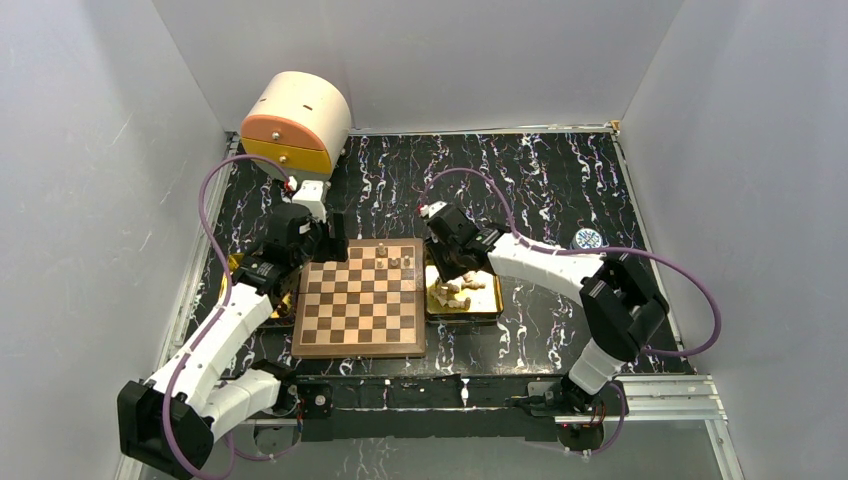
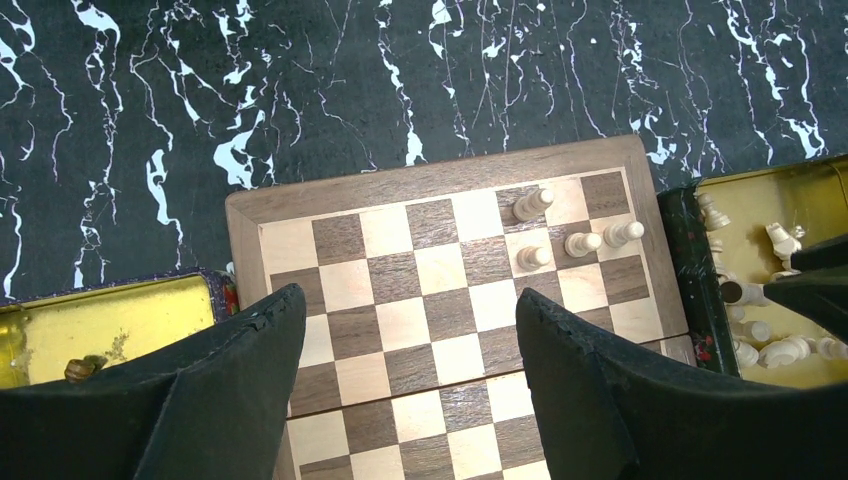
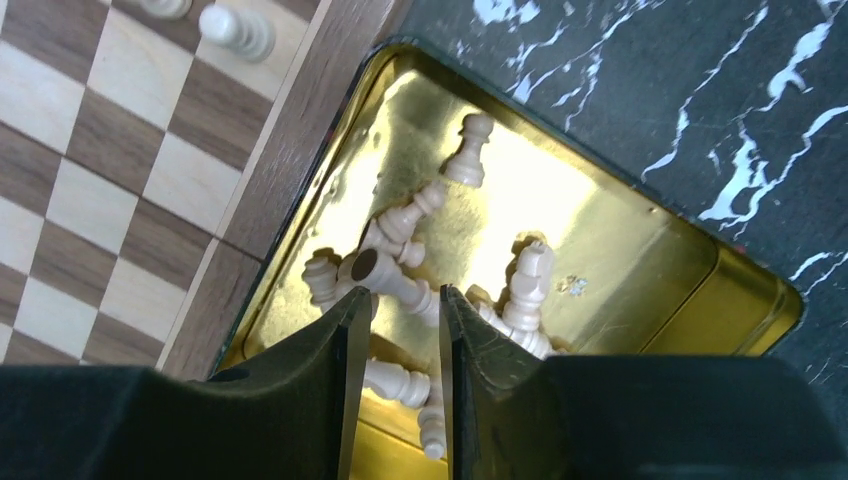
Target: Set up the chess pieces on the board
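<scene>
The wooden chessboard lies in the middle of the table. Several light pieces stand upright near its far right corner, among them a taller one and a short one. More light pieces lie jumbled in the right gold tray, including a pawn-like one and a taller one. Above this tray is my right gripper, partly open; pieces show below its gap, none visibly gripped. My left gripper hovers open over the board's left side, empty.
Left of the board sits another gold tray with a dark piece in it. A rounded drawer box stands at the back left. A blue-and-white round container is at the right. Behind the board the marble tabletop is clear.
</scene>
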